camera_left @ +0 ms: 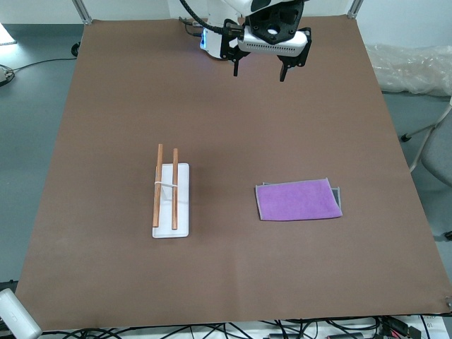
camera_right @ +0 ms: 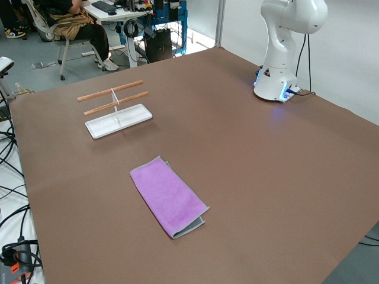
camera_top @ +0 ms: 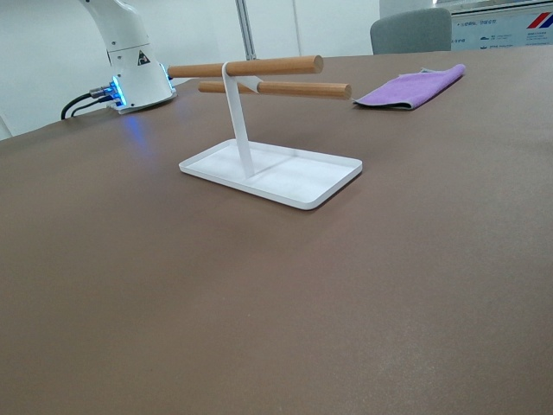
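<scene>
A white stand (camera_left: 180,201) with two horizontal wooden rods (camera_top: 276,66) on a white tray (camera_right: 121,121) sits on the brown table. A folded purple cloth with grey edging (camera_left: 296,200) lies flat, apart from the stand, to its right in the left view; it also shows in the top view (camera_top: 410,86) and right view (camera_right: 169,195). My gripper (camera_left: 259,68) hangs at the table's far edge in the left view, above and apart from both, its black fingers spread apart with nothing visible between them.
The brown table (camera_left: 233,275) is otherwise clear. The robot base (camera_right: 275,86) stands at one edge by a wall. Cables run along the table's outside edge, and a chair (camera_left: 438,148) stands beside it.
</scene>
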